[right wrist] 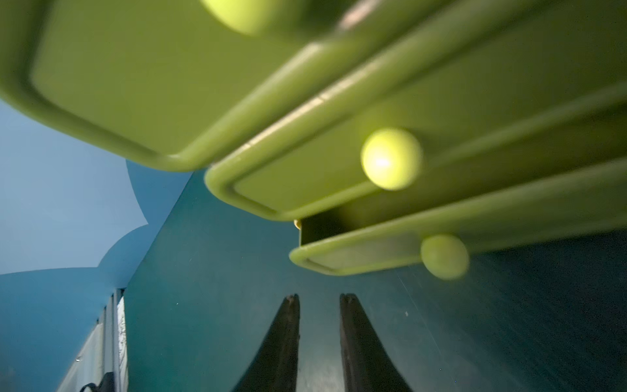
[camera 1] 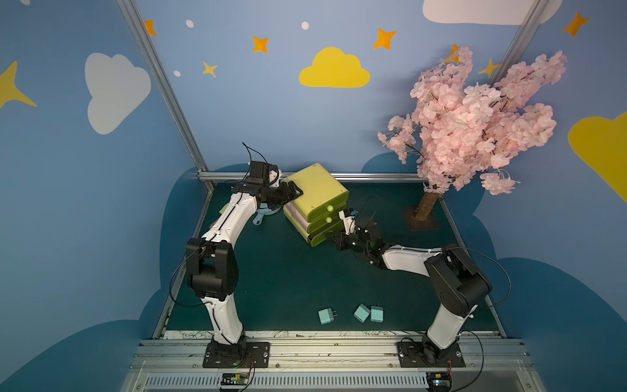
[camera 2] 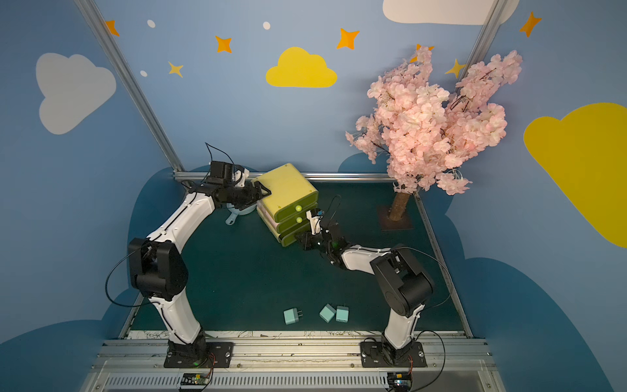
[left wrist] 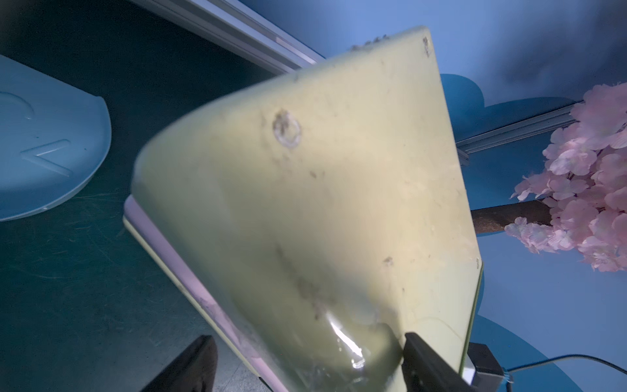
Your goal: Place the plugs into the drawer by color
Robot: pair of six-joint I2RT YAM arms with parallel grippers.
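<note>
A yellow-topped drawer unit (camera 1: 313,189) with green fronts and round knobs stands at the back centre. My left gripper is at its upper left corner, fingertips blurred around the edge; its state is unclear. My right gripper is in front of the fronts, below the lowest knob (right wrist: 444,256), fingers nearly together with nothing visible between them. The bottom drawer (right wrist: 457,202) shows a narrow opening along its top. Several mint plugs (camera 1: 326,315) lie at the table's front.
A pink blossom tree (camera 1: 424,209) stands at the back right. A blue object (left wrist: 49,143) lies left of the unit. The middle of the green table (camera 1: 287,281) is clear.
</note>
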